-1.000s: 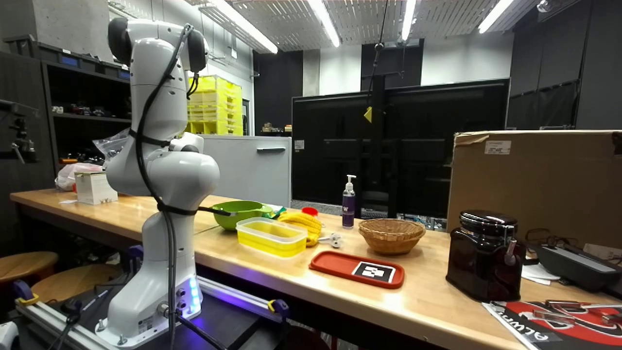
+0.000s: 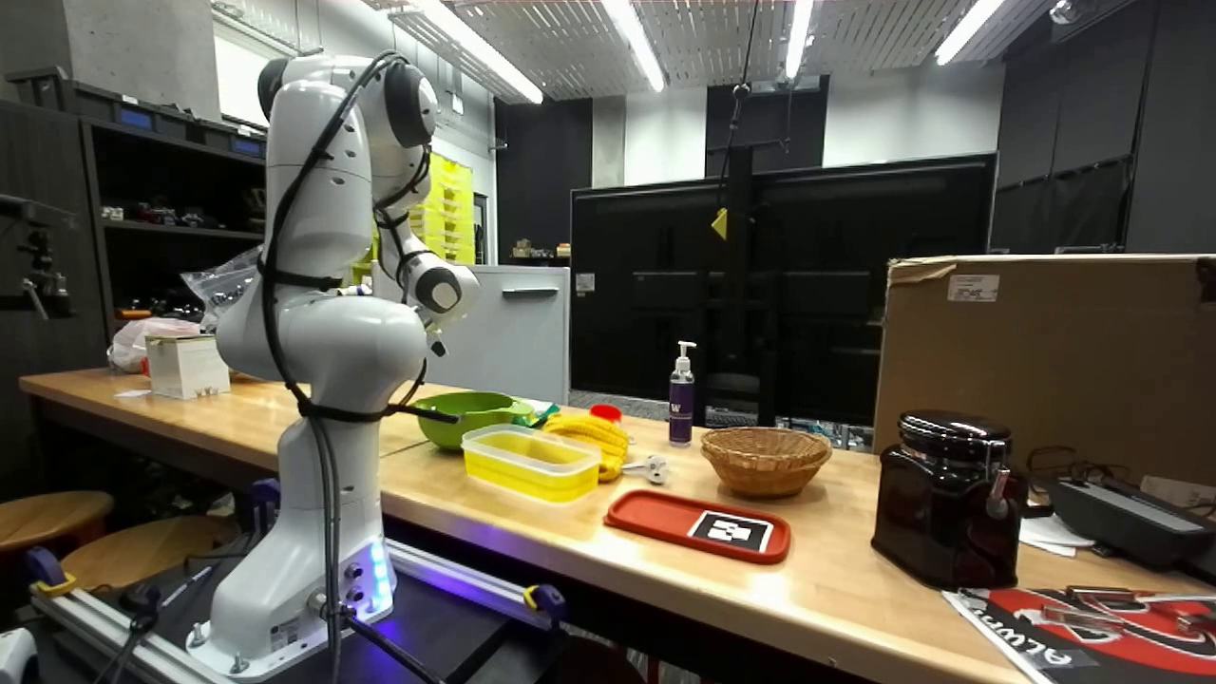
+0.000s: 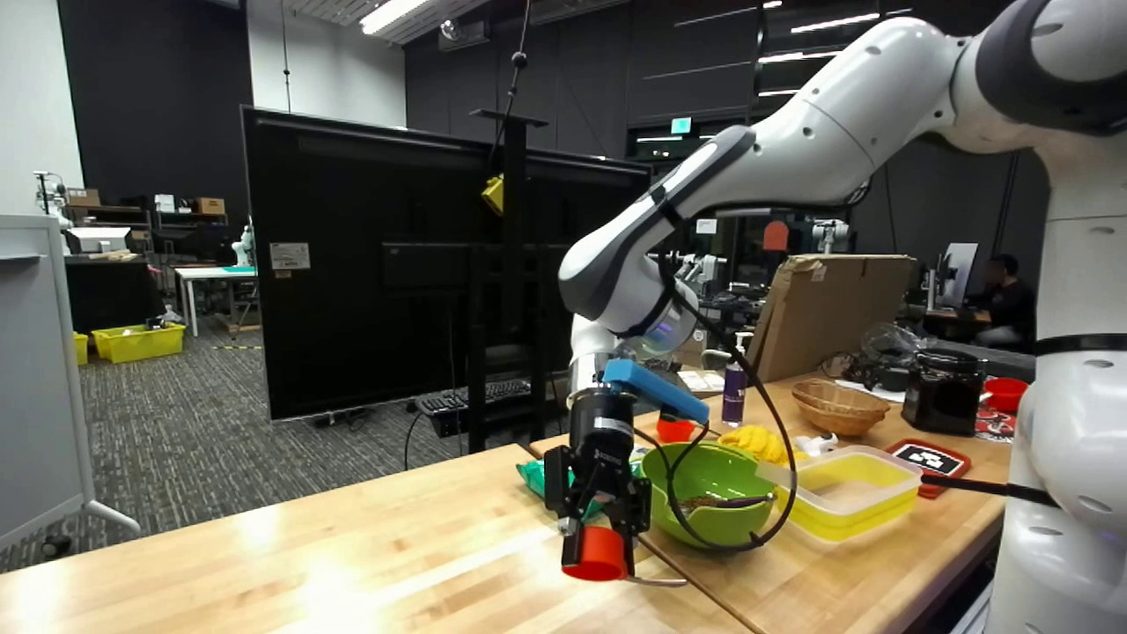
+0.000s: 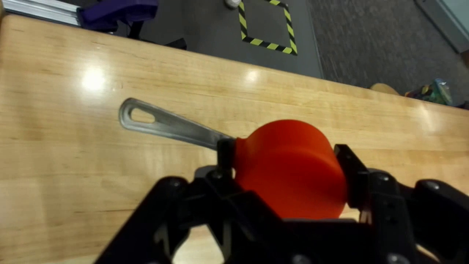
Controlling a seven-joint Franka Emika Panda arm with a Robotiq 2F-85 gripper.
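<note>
A red cup-like piece [image 4: 290, 173] is clamped between the black fingers of my gripper. In exterior view 2, the gripper [image 3: 600, 543] points down with the red piece [image 3: 600, 558] at its tips, over the wooden table left of the green bowl [image 3: 710, 481]. A flat metal handle [image 4: 169, 124] with a slot in its end reaches out beside the left finger in the wrist view. Whether that handle is joined to the red piece cannot be told. The arm hides most of the gripper in exterior view 1.
Right of the green bowl stand a yellow-clear tub [image 2: 531, 465], yellow bananas [image 2: 593, 431], a red tray [image 2: 655, 512], a wicker basket [image 2: 766, 462] and a pump bottle [image 2: 680, 405]. A green packet [image 3: 534, 477] lies behind the gripper. The table's left part is clear.
The upper arm has shifted right in exterior view 1. The forearm and wrist, earlier mostly hidden behind the arm, now show near the green bowl. Objects on the table look unmoved.
</note>
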